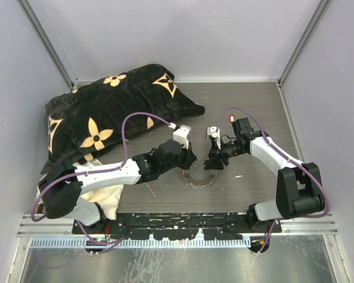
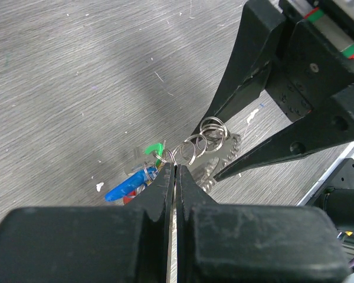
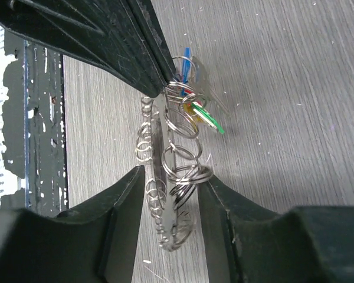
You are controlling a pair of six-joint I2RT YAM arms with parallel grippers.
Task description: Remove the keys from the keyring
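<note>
The keyring (image 1: pixel 200 180), a loop of metal with many small rings, lies between my grippers. My left gripper is shut at its end near coloured keys (image 2: pixel 130 184), blue, green and red; whether anything thin is between its fingertips I cannot tell. My right gripper stands part open around the keyring, its tips at a cluster of rings. In the right wrist view the green key (image 3: pixel 209 118) hangs beside the left gripper's tips.
A black patterned cushion (image 1: pixel 106 118) fills the back left, with white cloth (image 1: pixel 109 199) under the left arm. Grey table (image 1: pixel 253 100) is clear at the back right.
</note>
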